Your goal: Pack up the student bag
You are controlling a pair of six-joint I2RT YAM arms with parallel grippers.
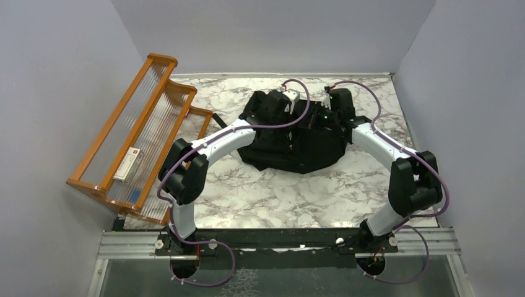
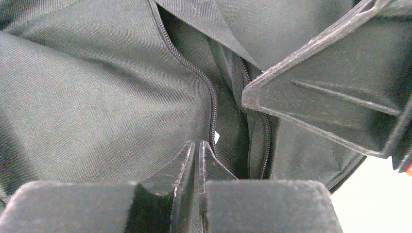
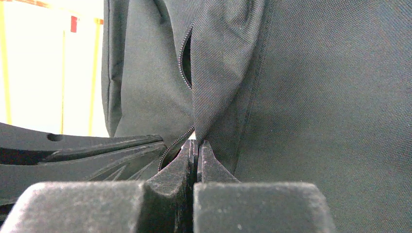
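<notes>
The black student bag (image 1: 297, 154) lies in the middle of the marble table, a zipped opening (image 2: 228, 102) parted in its fabric. My left gripper is slightly open over the bag, a narrow gap between its fingertips; no object shows in it. In the right wrist view, a fold of the bag's cloth (image 3: 218, 73) tapers down into the tips of my right gripper, which is shut on it. A small white bit shows inside the opening in the left wrist view; most of the bag's inside is hidden.
To the left stands a tilted wooden shelf (image 1: 105, 133) with clear ribbed panels, holding a white box (image 1: 127, 164) and a small blue item (image 1: 135, 195). A strap (image 1: 219, 120) sticks out from the bag's left. The table's front (image 1: 278, 207) is clear.
</notes>
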